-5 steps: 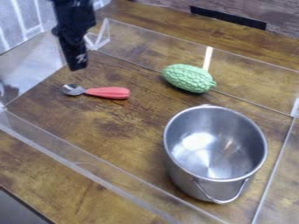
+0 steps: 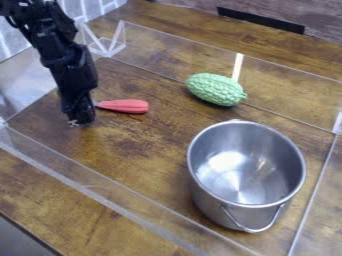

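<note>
My black gripper (image 2: 80, 112) is down at the left of the board, shut, over the metal head of a red-handled spoon (image 2: 123, 105), whose head it hides. Whether it touches or holds the spoon I cannot tell. A steel pot (image 2: 245, 175) with a wire handle stands at the front right. A green bumpy gourd-like object (image 2: 214, 88) lies at the back, with a pale stick behind it.
Low clear plastic walls (image 2: 107, 182) border the wooden work area (image 2: 154, 145) on several sides. The middle of the area between spoon, gourd and pot is free.
My gripper has come down from above the back left to the spoon's head, which it now covers. The other objects look unmoved.
</note>
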